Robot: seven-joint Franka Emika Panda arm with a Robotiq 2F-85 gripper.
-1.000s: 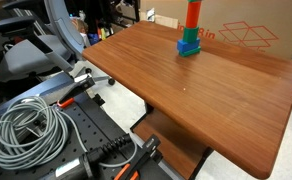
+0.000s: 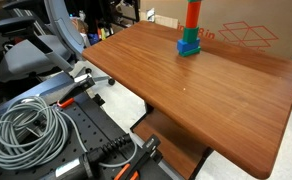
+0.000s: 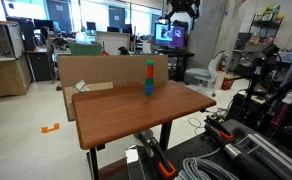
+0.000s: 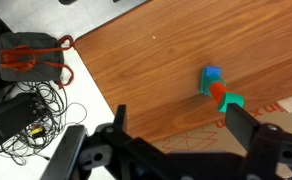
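A tower of stacked blocks (image 2: 189,47) stands upright on the brown wooden table (image 2: 211,95), close to its far edge. It is blue and green at the bottom, red above, and green on top; exterior view 1 cuts off its upper end. The whole tower (image 3: 149,78) shows in exterior view 2. From above, the wrist view has the tower's green top (image 4: 231,101) near the right finger. My gripper is open high over the table, its fingers wide apart with the tower and tabletop seen between them. Exterior view 1 does not include the gripper.
A cardboard sheet (image 3: 106,72) stands behind the table. Coiled grey cable (image 2: 31,138) lies on the black frame in front. A dark bag with red straps (image 4: 31,62) is below, off the table. The tabletop around the tower is clear.
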